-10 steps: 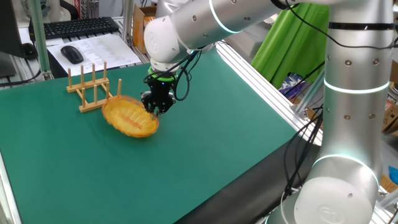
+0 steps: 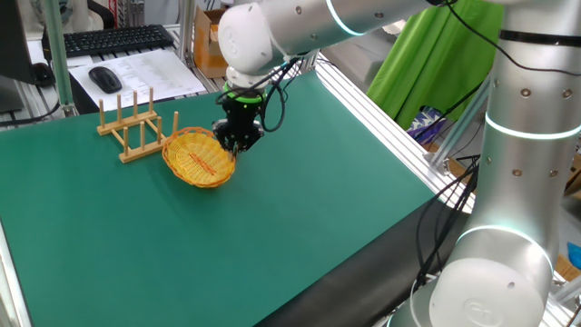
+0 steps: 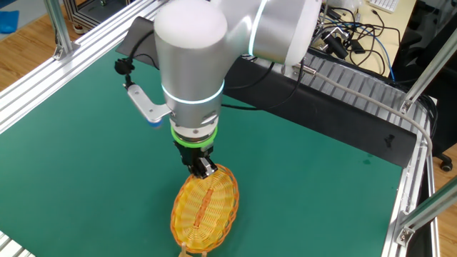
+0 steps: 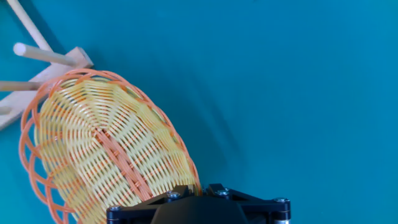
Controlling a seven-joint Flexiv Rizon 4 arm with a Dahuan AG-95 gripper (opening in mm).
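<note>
A yellow wicker basket [image 2: 200, 158] with an orange braided rim is tilted up, its inside facing the camera in exterior view 1. My gripper [image 2: 234, 148] is shut on the basket's rim at its right side. In exterior view 2 the gripper [image 3: 208, 171] meets the upper end of the oval basket [image 3: 205, 210]. From the wrist, the rim of the basket [image 4: 106, 149] runs down to the gripper at the bottom edge. The pinched bit of rim is mostly hidden by the black fingers.
Right beside the basket's far left side is a wooden peg rack [image 2: 136, 135]; in the wrist view the basket overlaps part of the rack [image 4: 74, 59]. The green table [image 2: 227, 254] is bare in front and to the right. A keyboard [image 2: 111, 40] and mouse [image 2: 105, 79] lie beyond it.
The basket has shifted a little to the right with my gripper and now stands more steeply tilted, looking rounder. The rack has ended up about where it was.
</note>
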